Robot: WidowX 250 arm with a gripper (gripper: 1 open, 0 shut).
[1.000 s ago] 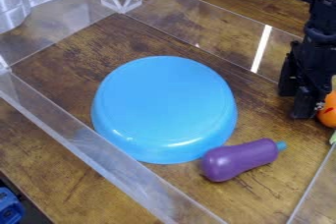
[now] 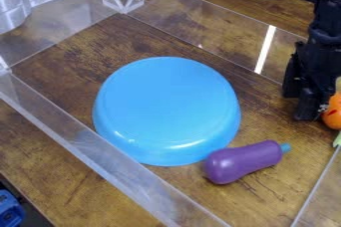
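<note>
The black gripper (image 2: 304,97) reaches down at the right edge of the view, beside a round orange object (image 2: 332,112) that is partly cut off by the frame. Its fingers are dark and crowded against that object, so whether they are open or shut does not show. An upturned blue plate or bowl (image 2: 167,107) lies in the middle, and a purple toy eggplant (image 2: 242,163) lies to its lower right.
Clear plastic walls border the wooden floor (image 2: 94,42). The floor is bare at the upper left and above the blue piece. A pale green item (image 2: 336,136) peeks in below the orange object. A blue object (image 2: 8,209) sits outside at the lower left.
</note>
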